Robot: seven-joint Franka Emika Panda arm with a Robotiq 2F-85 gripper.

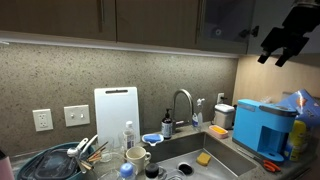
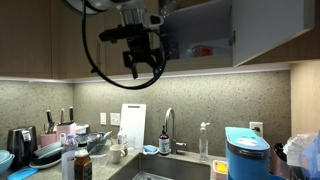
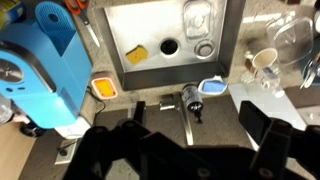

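Observation:
My gripper (image 1: 271, 60) hangs high above the counter's right part, with nothing between its fingers. In the wrist view its two dark fingers stand wide apart, so it is open. Beneath it lies the steel sink (image 3: 142, 20), holding a yellow sponge (image 3: 137, 54) and a clear container (image 3: 198, 20). The faucet (image 3: 187, 115) rises behind the sink. A blue appliance (image 1: 262, 128) stands right of the sink, well below my gripper. The second exterior view shows an upper cabinet with its door (image 2: 262, 32) swung open near the arm; a few items (image 2: 199, 50) are visible inside.
Left of the sink are a mug (image 1: 138, 156), utensils, a dish rack (image 1: 48, 165) and a white board (image 1: 117, 117) against the wall. Soap bottle (image 1: 167, 124) and blue-white sponge (image 1: 152, 138) sit behind the sink. Red-handled scissors (image 3: 82, 14) lie beside the appliance. The overhead cabinets (image 1: 150, 22) bound the space above.

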